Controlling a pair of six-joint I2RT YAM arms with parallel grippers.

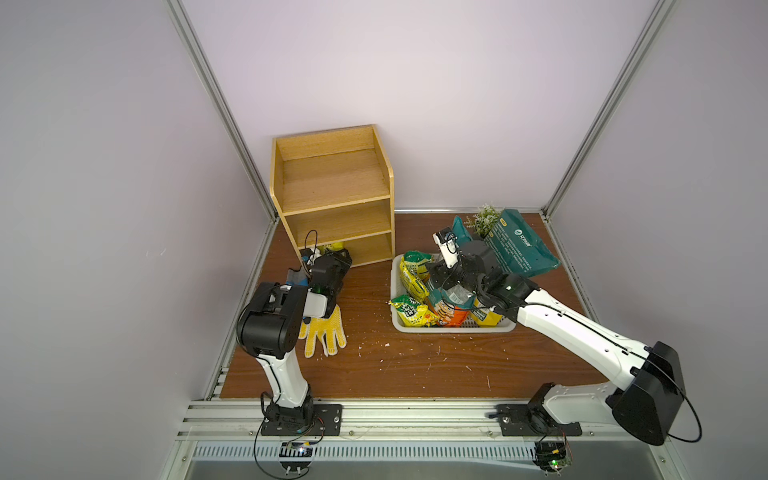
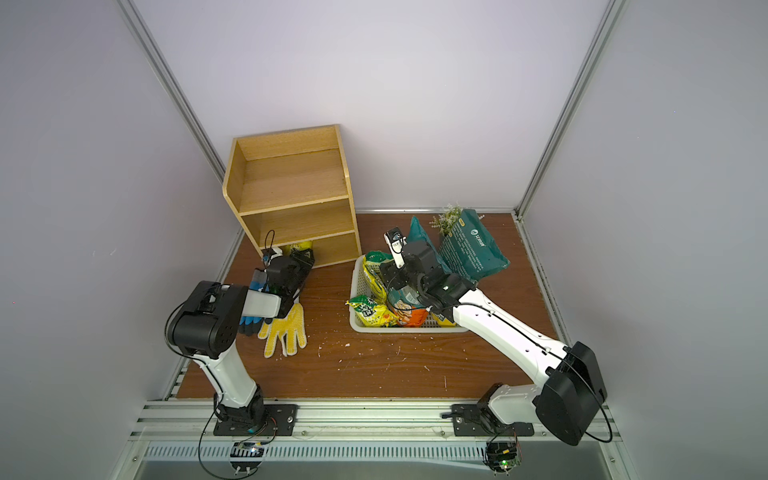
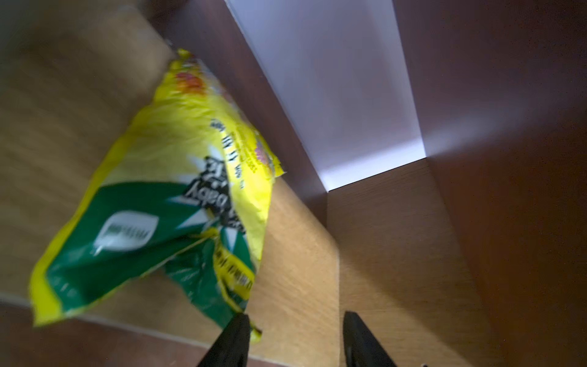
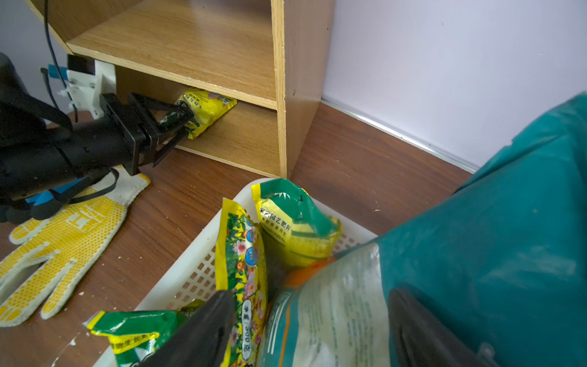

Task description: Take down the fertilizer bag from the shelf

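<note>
A yellow and green fertilizer bag lies in the wooden shelf's bottom compartment. My left gripper is at that compartment's front, open, its fingertips at the bag's near corner; whether they touch it is unclear. My right gripper is open over the white basket of fertilizer bags and large teal bags, its fingers either side of bag material.
A yellow glove and a blue glove lie in front of the shelf under the left arm. A small plant stands at back right. The table's front middle is clear.
</note>
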